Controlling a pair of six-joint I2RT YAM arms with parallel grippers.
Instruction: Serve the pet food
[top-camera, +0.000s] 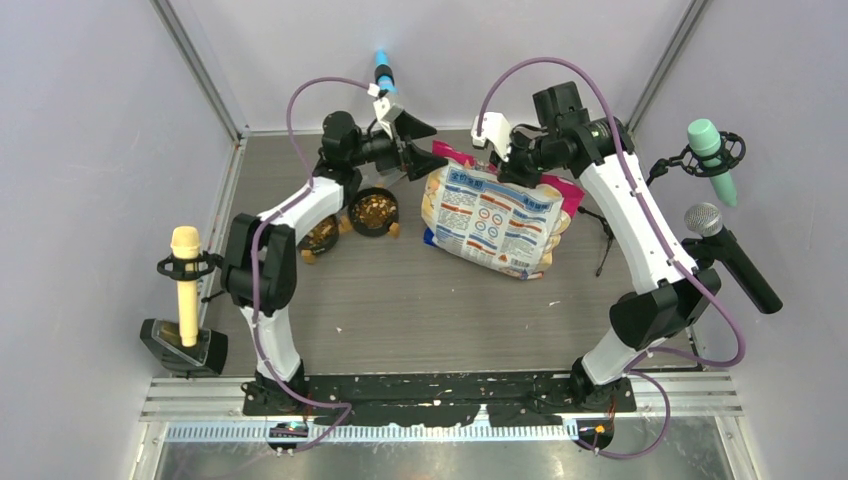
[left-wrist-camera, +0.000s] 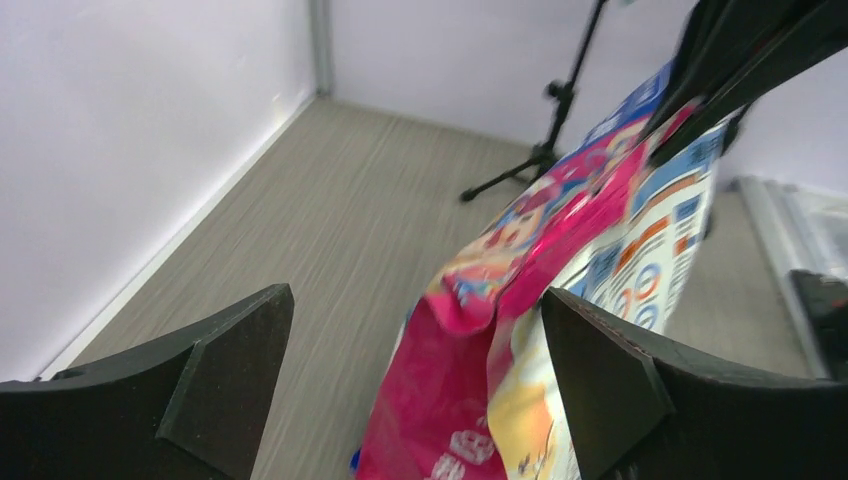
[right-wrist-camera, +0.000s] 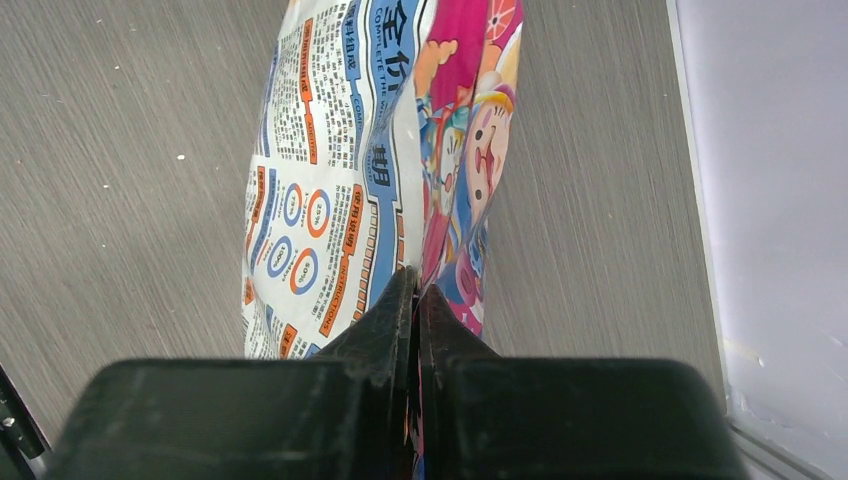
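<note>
The pet food bag (top-camera: 495, 225) stands on the table's right half, white label toward the front, pink crumpled top. My right gripper is shut on its top edge. My left gripper (top-camera: 425, 145) is open at the bag's top left corner; in the left wrist view its two fingers (left-wrist-camera: 640, 400) flank the pink end of the bag (left-wrist-camera: 445, 410). Two dark bowls of kibble, roughly side by side, sit left of the bag, partly under my left arm.
Microphones on stands line both sides, with a blue one (top-camera: 382, 62) at the back. The front-middle of the table (top-camera: 440, 320) is clear. Walls close in at back and sides.
</note>
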